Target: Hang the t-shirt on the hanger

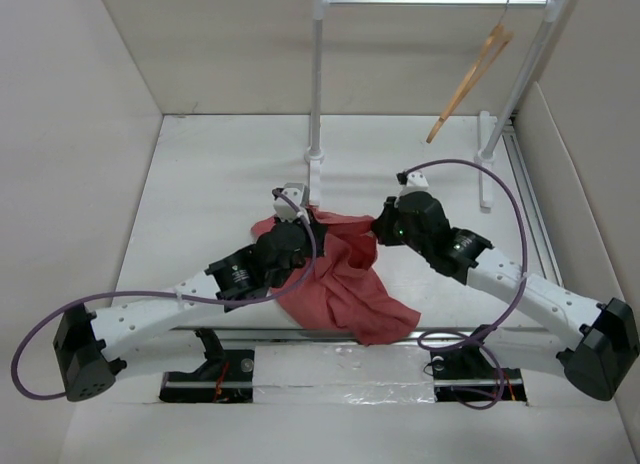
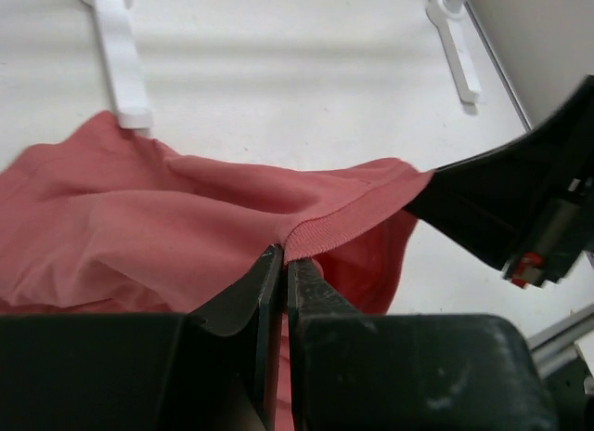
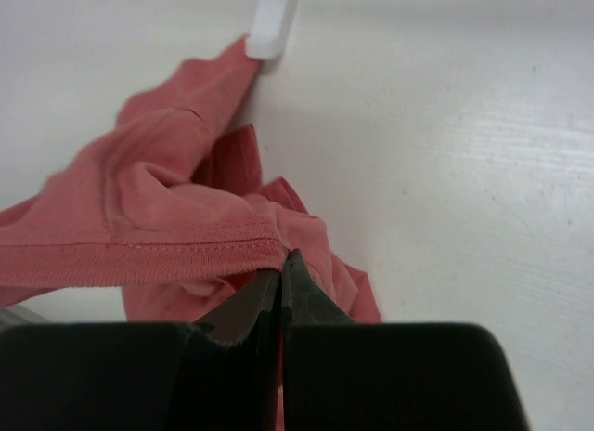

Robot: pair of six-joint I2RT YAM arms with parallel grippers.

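Note:
The red t-shirt point(image 1: 355, 294) lies crumpled on the white board, with a raised band of its cloth stretched between both grippers. My left gripper point(image 1: 318, 229) is shut on that cloth at the band's left end. My right gripper point(image 1: 380, 224) holds the other end, also shut on the t-shirt. A wooden hanger point(image 1: 465, 79) hangs from the rail at the upper right in the top view.
The white rack point(image 1: 315, 84) stands at the back, its foot point(image 2: 121, 59) touching near the shirt's back edge. The board point(image 1: 200, 164) is clear at back left and right of the shirt. Walls bound the sides.

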